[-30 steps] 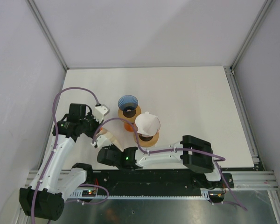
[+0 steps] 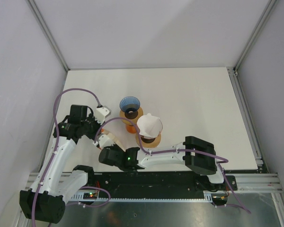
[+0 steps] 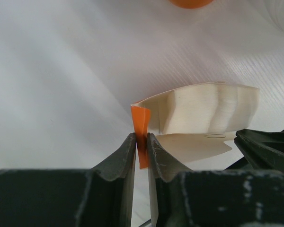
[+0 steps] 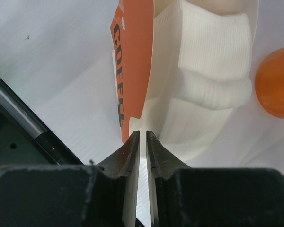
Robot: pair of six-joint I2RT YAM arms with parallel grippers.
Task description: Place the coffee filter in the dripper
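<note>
An open pack of white coffee filters [image 4: 210, 71] with an orange COFFEE label [image 4: 132, 61] lies low at the front left of the table. My left gripper has its fingertips at the orange edge of the pack, close together; whether they clamp it is unclear. My right gripper is shut at the pack's near end, on the filter paper. A dripper with a blue ribbed cone [image 2: 129, 103] on a wooden stand stands behind the pack.
A second stand with a white cone [image 2: 149, 124] is right of the dripper, and an orange round object [image 4: 274, 82] sits beside the pack. The back and right of the table are clear.
The right gripper and the pack's near end have shifted very slightly; otherwise little visibly differs.
</note>
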